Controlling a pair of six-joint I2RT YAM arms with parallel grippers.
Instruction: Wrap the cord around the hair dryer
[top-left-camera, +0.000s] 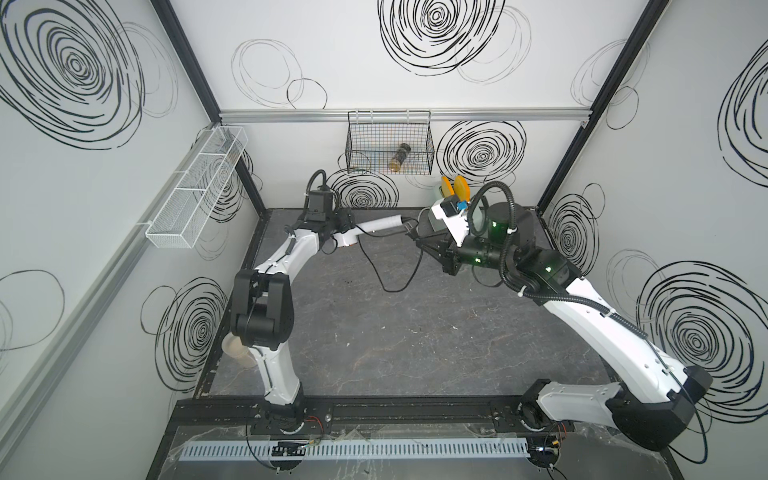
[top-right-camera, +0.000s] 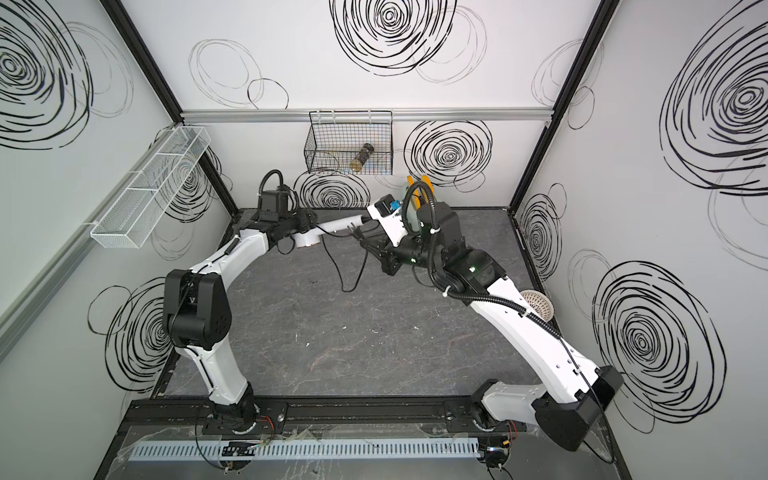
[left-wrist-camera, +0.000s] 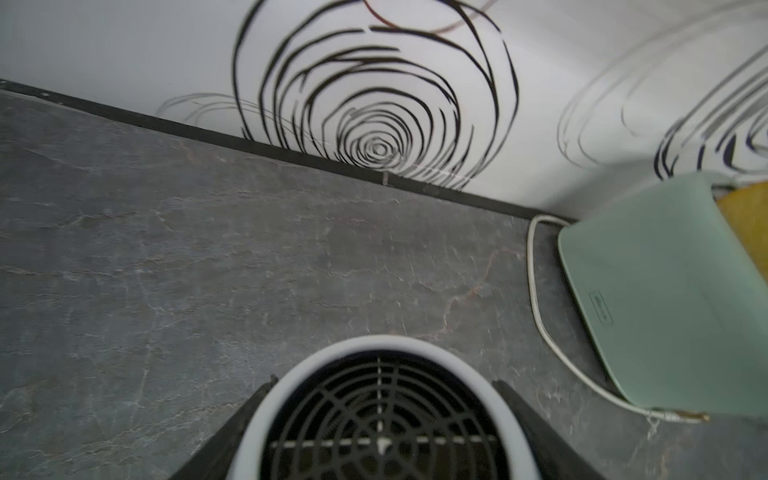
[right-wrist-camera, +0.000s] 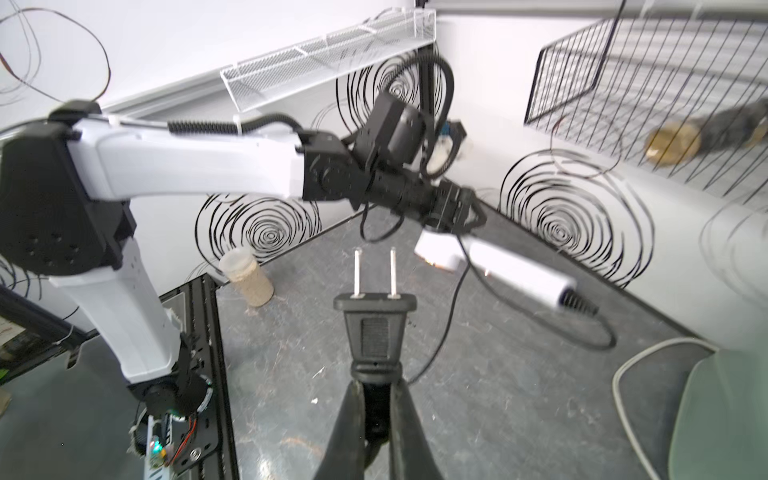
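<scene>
The white hair dryer (top-left-camera: 379, 224) is in my left gripper (top-left-camera: 345, 226), its handle reaching right. The left wrist view shows its round grille (left-wrist-camera: 384, 436) between the fingers. From the handle's end the black cord (top-left-camera: 387, 289) runs back to the head beside the left gripper, then droops in a loop toward the right gripper. Whether it circles the dryer fully is hidden. My right gripper (top-left-camera: 417, 233) is near the handle's end in the top left view, shut on the cord just behind the two-pronged plug (right-wrist-camera: 374, 332).
The green toaster (left-wrist-camera: 664, 296) with its white cord (left-wrist-camera: 537, 312) stands at the back, partly behind the right arm. A wire basket (top-left-camera: 390, 152) holding a jar hangs on the back wall. At the left is a pale cup (right-wrist-camera: 246, 276). The front tabletop (top-left-camera: 384, 344) is clear.
</scene>
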